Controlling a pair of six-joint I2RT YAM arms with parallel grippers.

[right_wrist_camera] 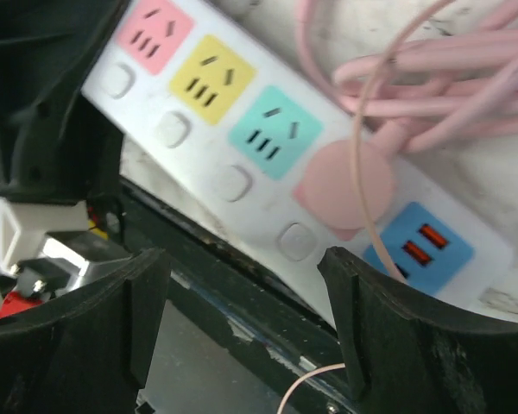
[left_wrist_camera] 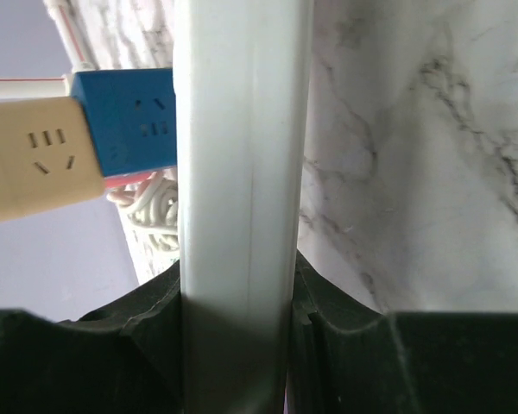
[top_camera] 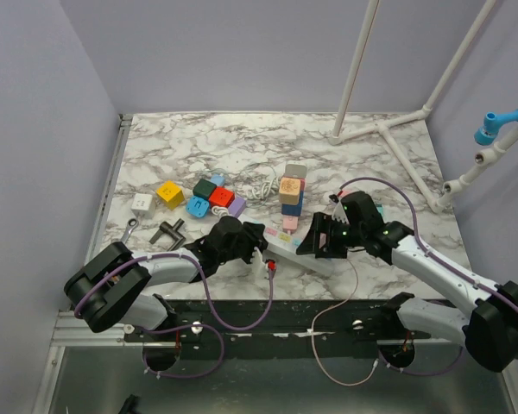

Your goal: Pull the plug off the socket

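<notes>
My left gripper (top_camera: pixel 257 237) is shut on the white power strip (top_camera: pixel 285 246), whose body fills the middle of the left wrist view (left_wrist_camera: pixel 237 172). In the right wrist view the strip shows pink, yellow, cyan and blue sockets, with a round pink plug (right_wrist_camera: pixel 345 185) seated among them and its pale pink cable running upward. My right gripper is part open over that plug, its fingers at either side of the frame's bottom, nothing seen between them but strip and cable.
Socket cubes, beige (top_camera: pixel 289 190) and blue (left_wrist_camera: pixel 125 116), stand behind the strip. Coloured blocks (top_camera: pixel 221 197) and tools lie at left. White pipes (top_camera: pixel 397 155) frame the right side. The back of the table is fairly clear.
</notes>
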